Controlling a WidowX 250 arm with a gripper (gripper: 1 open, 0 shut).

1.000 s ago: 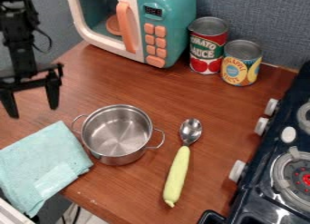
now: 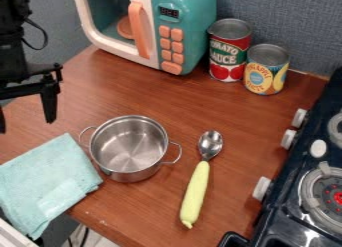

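Note:
My black gripper (image 2: 26, 108) is at the far left edge, above the wooden table, its fingers spread open with nothing seen between them. A steel pot (image 2: 128, 146) with two handles stands in the middle front. A light blue towel (image 2: 43, 186) lies to its left. To the pot's right is a spoon (image 2: 202, 179) with a pale yellow handle, its bowl pointing back.
A teal toy microwave (image 2: 177, 21) stands at the back, with a tomato sauce can (image 2: 229, 53) and a yellow can (image 2: 265, 71) beside it. A black stove (image 2: 299, 201) fills the right side. The table's middle is clear.
My gripper has shifted slightly up and left. The objects on the table have stayed where they were.

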